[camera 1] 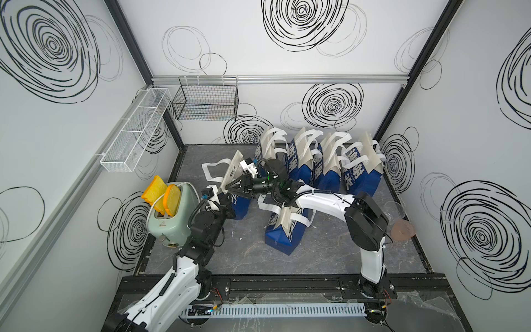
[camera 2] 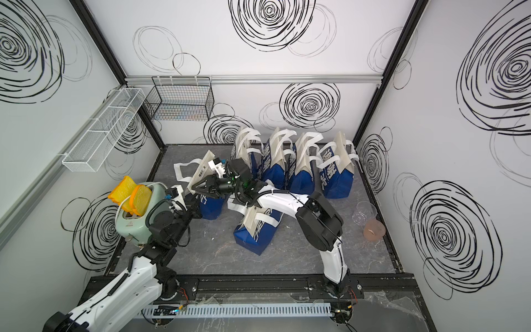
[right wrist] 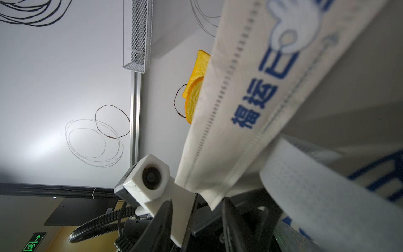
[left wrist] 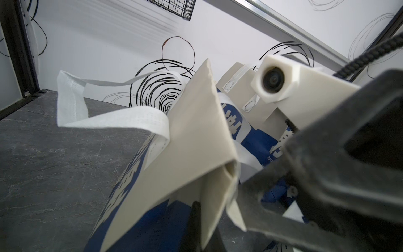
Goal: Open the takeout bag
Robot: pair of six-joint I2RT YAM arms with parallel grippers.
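The takeout bag (camera 1: 240, 205), blue with a cream top, stands upright at the left-centre of the table. One white handle (left wrist: 113, 121) sticks out to its left; the other handle (right wrist: 319, 189) is on the right arm's side. In the left wrist view the bag's cream mouth is folded nearly flat, with a gap at its near end. My left gripper is shut on the bag's near side edge, dark fingers (left wrist: 193, 226) against it. My right gripper is part open, its fingers (right wrist: 230, 226) either side of and just short of the cream top's corner.
Another blue bag (camera 1: 284, 240) stands to the right front, and several more line the back. A green toaster (camera 1: 176, 227) with yellow bread slices sits left, close to the left arm. Wire baskets (camera 1: 207, 99) hang on the walls. Front right table has two plastic cups on it.
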